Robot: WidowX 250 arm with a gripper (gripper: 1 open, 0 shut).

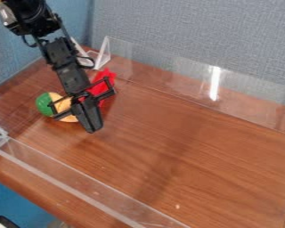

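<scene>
My gripper (90,118) hangs low over the left part of the wooden table, its black fingers pointing down, shut as far as shows, with nothing clearly between them. Just behind and left of it lie a green round object (45,103) and a yellow object (61,101), partly hidden by the gripper. A red object (106,80) lies behind the gripper on its right, also partly covered by the arm.
The wooden table (192,151) is clear across its middle and right. Transparent walls edge it at the back and front. A clear plastic triangular bracket (103,50) stands at the back left.
</scene>
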